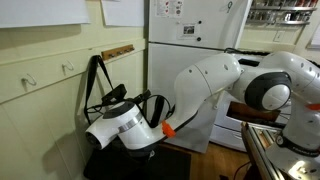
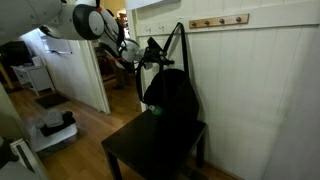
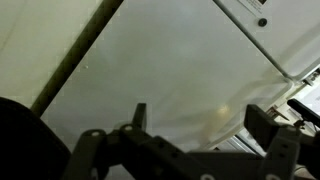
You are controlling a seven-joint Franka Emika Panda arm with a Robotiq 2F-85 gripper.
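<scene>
My gripper stands open in the wrist view, its two dark fingers spread apart with nothing between them. Near the wall, a black bag (image 2: 172, 98) hangs by its strap (image 2: 184, 42) from a rack of pegs. Exterior view 2 has the gripper (image 2: 156, 50) up beside that strap, above the bag's body; whether they touch I cannot tell. In exterior view 1 the white arm partly hides the bag, and the gripper (image 1: 106, 102) is dark against the dark strap (image 1: 91, 78). A black rounded shape (image 3: 25, 140), possibly the bag, fills the wrist view's lower left.
Below the bag stands a low black table (image 2: 140, 150), its top mostly bare. The peg rack (image 1: 118, 51) and empty hooks (image 1: 29, 80) line the white panelled wall. A white refrigerator (image 1: 176, 75) stands behind the arm. Wooden floor (image 2: 82, 158) lies open beside the table.
</scene>
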